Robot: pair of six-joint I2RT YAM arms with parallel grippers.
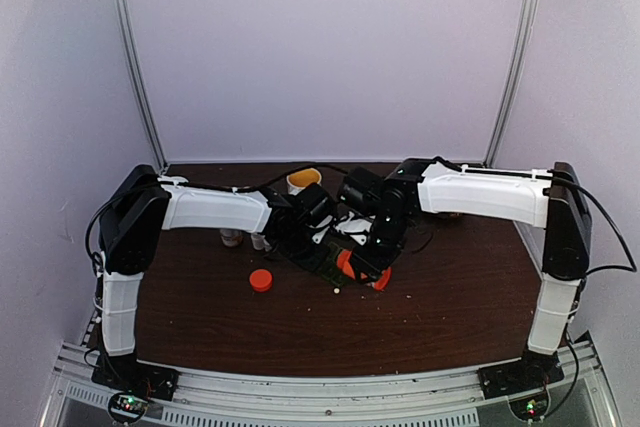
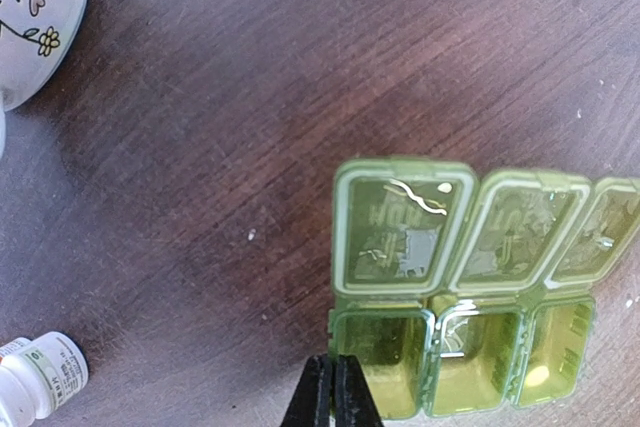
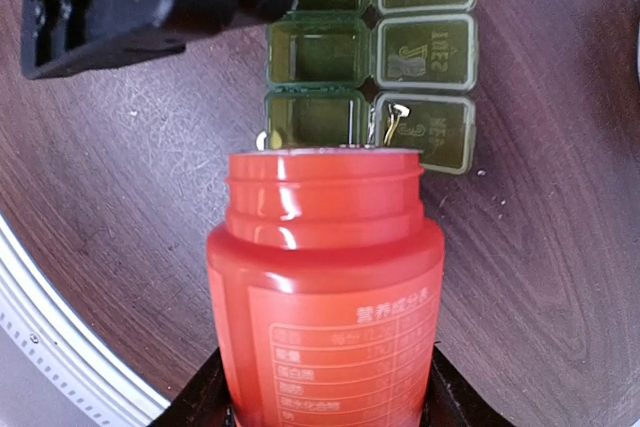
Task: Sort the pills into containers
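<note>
A translucent green pill box (image 2: 400,302) is held up off the table by my left gripper with its row of lids opened back. My left gripper is shut at the box's left corner, its edge pinched between the fingertips. In the right wrist view the red bottle (image 3: 325,287), white print on its side, is clasped by my right gripper, its mouth end pointing toward the compartments (image 3: 315,117). A pale round pill (image 3: 262,140) shows by the box's edge. Whether pills lie inside the compartments, I cannot tell for certain. A red cap (image 1: 261,280) rests left of the arms.
Behind the arms stands a mug (image 1: 304,180) with an orange inside. White pill bottles (image 2: 50,377) are left of the box. Both arms crowd the table's middle; the front of the dark table (image 1: 300,342) is clear.
</note>
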